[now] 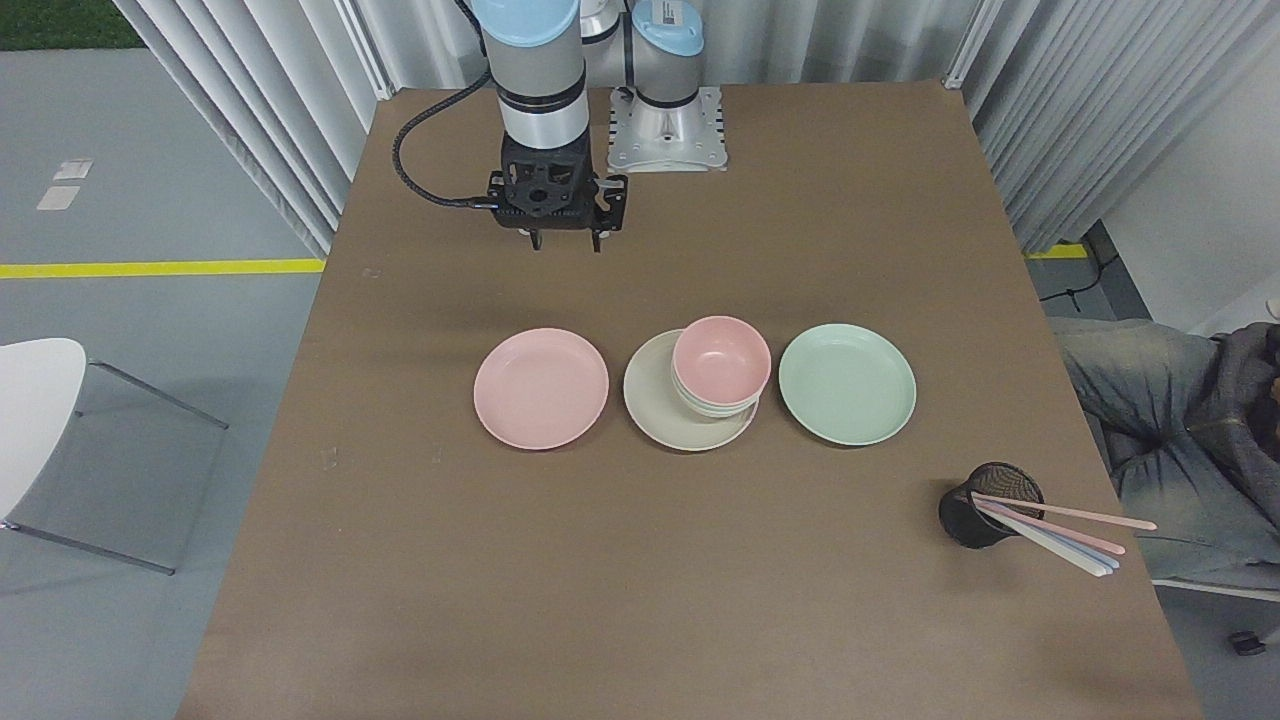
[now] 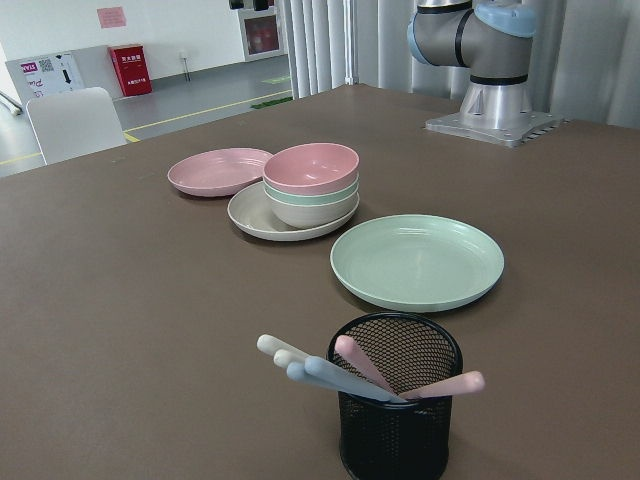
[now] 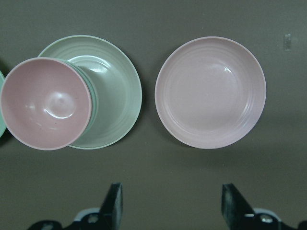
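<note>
My gripper hangs open over the back of the table, behind the plates; its two fingers are wide apart with nothing between them. A stack of bowls, pink bowl on top of green and white ones, sits on a cream plate. A pink plate lies to its left in the front view, a mint green plate to its right. In the wrist view the pink plate is at the right, the bowl stack at the left.
A black mesh cup holding several pastel utensils stands at the front right. The table is clear in front of the plates and around the arm. A person sits beyond the right edge.
</note>
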